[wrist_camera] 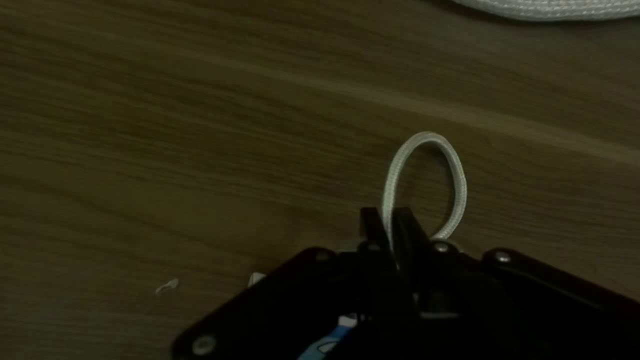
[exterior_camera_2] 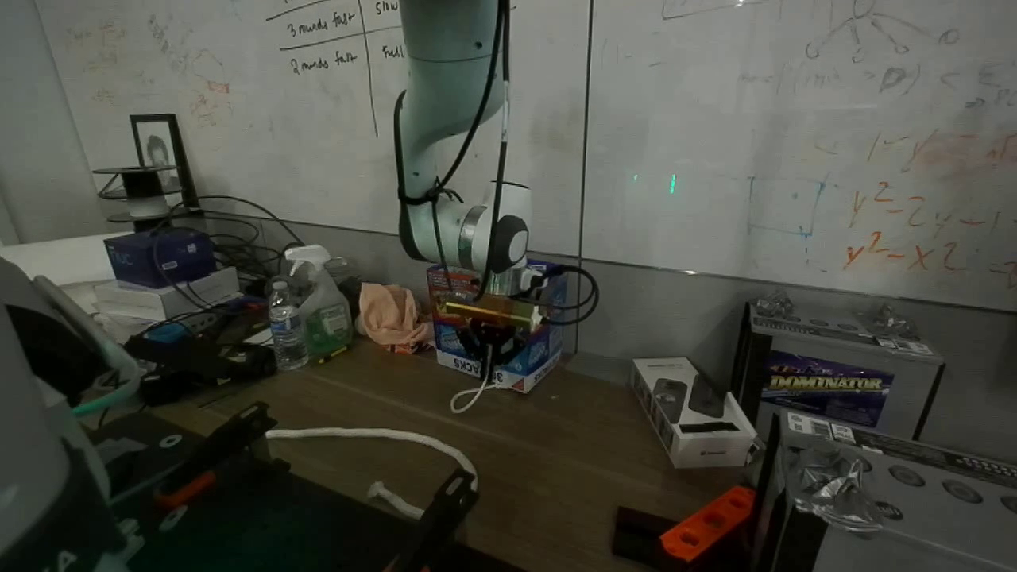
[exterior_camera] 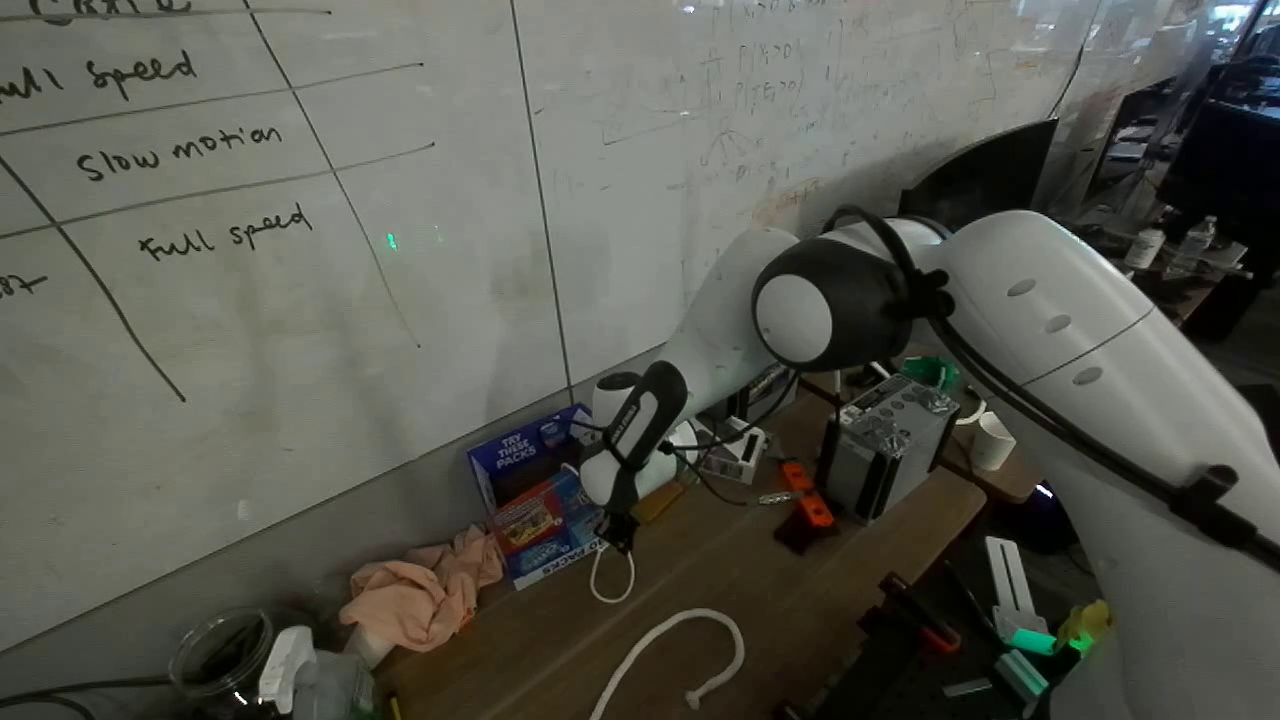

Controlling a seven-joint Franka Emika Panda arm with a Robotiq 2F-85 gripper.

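Note:
A thin white cord loop point(wrist_camera: 461, 186) runs between the fingertips of my gripper in the wrist view. The narrow gap there looks filled by the cord, so the fingers appear shut on it. The rest of the loop curves out over the wooden table. In exterior view 1 the loop point(exterior_camera: 613, 601) hangs below the gripper point(exterior_camera: 618, 532), in front of the blue snack box point(exterior_camera: 546, 546). Whether its lowest part touches the table is hard to tell. A thicker white rope point(exterior_camera: 648, 636) lies curved on the table, apart from the loop.
An orange cloth point(exterior_camera_2: 388, 314), a spray bottle point(exterior_camera_2: 326, 305) and a water bottle point(exterior_camera_2: 287, 326) stand left of the snack box. A white phone box point(exterior_camera_2: 691, 410), an orange tool point(exterior_camera_2: 707, 524) and batteries point(exterior_camera_2: 848, 372) occupy the right. Bare table point(exterior_camera_2: 562, 448) lies between.

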